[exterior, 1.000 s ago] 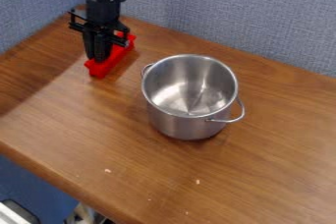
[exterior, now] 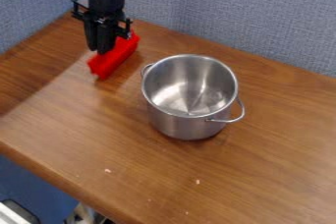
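Observation:
A black robot gripper (exterior: 100, 39) hangs over a red oblong object (exterior: 113, 59) lying on the wooden table (exterior: 157, 179) at the back left. Its fingertips are at or just above the object's upper left side; whether they touch it, and how far apart they stand, is unclear. A large steel pot (exterior: 191, 100) with two wire handles stands at the centre right, apart from the red object.
The front and right of the table are clear. A grey padded wall (exterior: 250, 12) runs along the back. Blue floor shows beyond the table's front left edge.
The gripper has risen slightly from where it was lower over the red object, uncovering more of it. The pot has not moved.

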